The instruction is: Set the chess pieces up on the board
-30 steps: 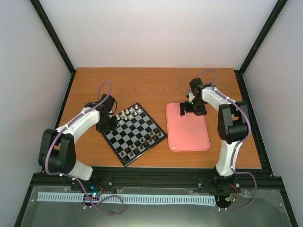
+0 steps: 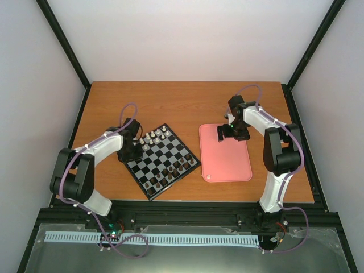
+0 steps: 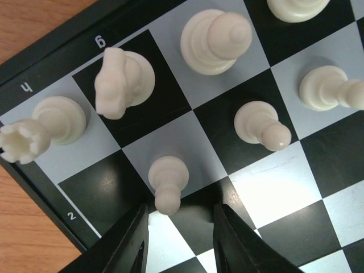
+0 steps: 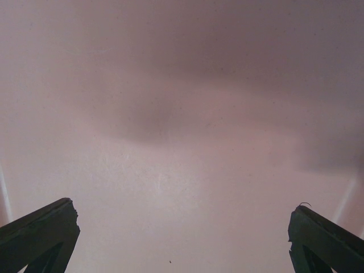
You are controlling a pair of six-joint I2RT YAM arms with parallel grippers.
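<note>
Near the corner of the chessboard (image 2: 162,153), my left gripper is open, low over the squares. A white pawn (image 3: 169,172) stands upright on a light square just ahead of the gap between its fingers, with neither finger gripping it. Behind this pawn, a white rook (image 3: 61,119) and a white knight (image 3: 138,79) stand on the edge row. Another white pawn (image 3: 254,121) stands on a dark square farther right. My right gripper hangs wide open over the pink tray (image 2: 227,162), with nothing between its fingers.
Dark pieces (image 2: 176,165) stand along the opposite side of the board. One small pale piece (image 2: 209,176) lies at the tray's lower left. The brown table (image 2: 182,102) behind the board is bare. Other white pieces stand close to the left gripper.
The left gripper has shifted slightly. The right arm has barely moved.
</note>
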